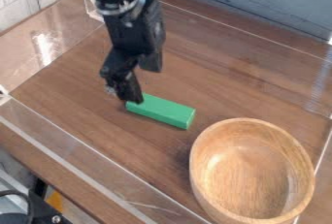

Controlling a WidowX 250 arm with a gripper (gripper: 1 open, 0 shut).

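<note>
A black robot arm reaches down from the upper left, its gripper (123,92) open and low, just at the left end of a green rectangular block (161,110) lying on the wooden table (78,121). Whether the fingertips touch the block is hard to tell. A large wooden bowl (251,170) sits at the lower right, to the right of and nearer than the block.
The table is clear behind and to the right of the block, up to the pale blue back wall. Cables and other hardware lie beyond the table's edge at the lower left.
</note>
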